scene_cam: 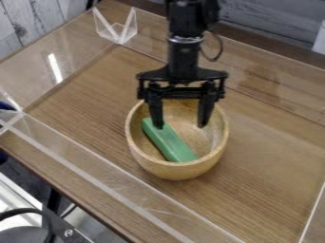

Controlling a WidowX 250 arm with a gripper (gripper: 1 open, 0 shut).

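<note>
My gripper [181,95] hangs from the top centre, open, its two black finger assemblies spread over the back of a tan round bowl [203,161]. Inside the bowl a green bar [169,140] lies slanting from back left to front right, below and in front of the gripper. I see nothing held between the fingers.
A clear V-shaped plastic piece [114,27] stands at the upper left on the wooden table [64,104]. Black cables lie at the lower left edge. The table around the bowl is largely clear.
</note>
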